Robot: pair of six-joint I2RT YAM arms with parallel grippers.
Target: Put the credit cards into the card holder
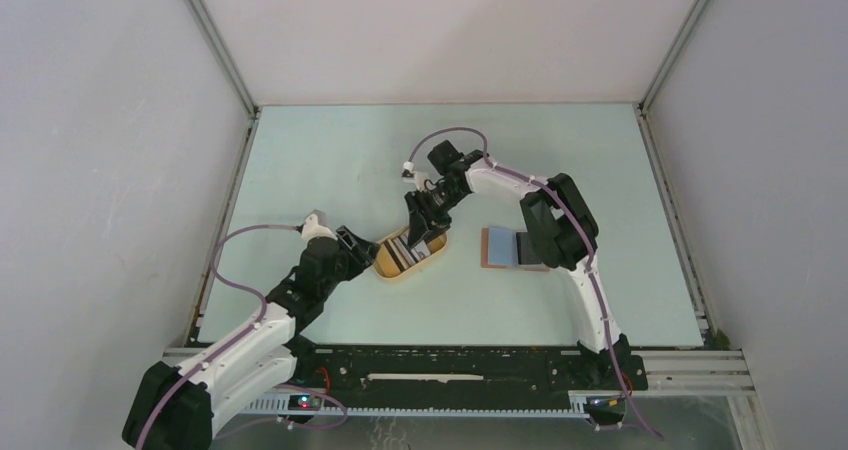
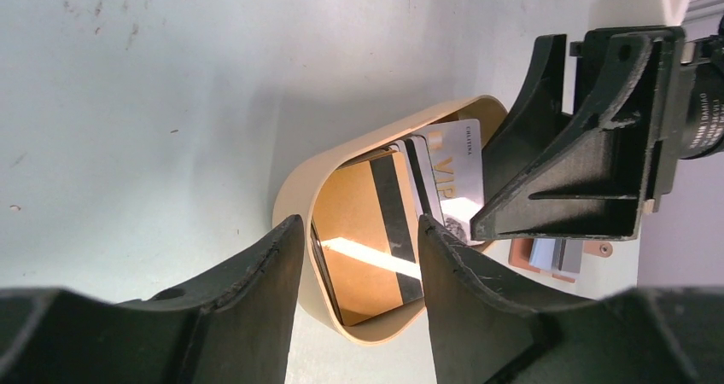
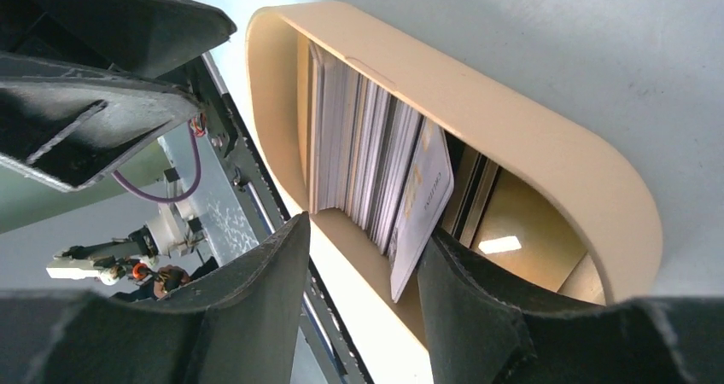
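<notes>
A tan oval box holds a row of credit cards standing on edge. My left gripper is shut on the box's left end, a finger against each side. Over the box hangs my right gripper, its fingers parted, with its fingertips down among the cards. In the right wrist view one silver card leans over beside a right fingertip and overlaps it; no grip on it shows. What looks like the card holder, flat and orange-brown, lies to the right with a blue and a grey part on it.
Bare table surrounds the box and the holder. The right arm crosses above the table between box and back edge. In the left wrist view the right gripper's fingers stand close to the box's far end.
</notes>
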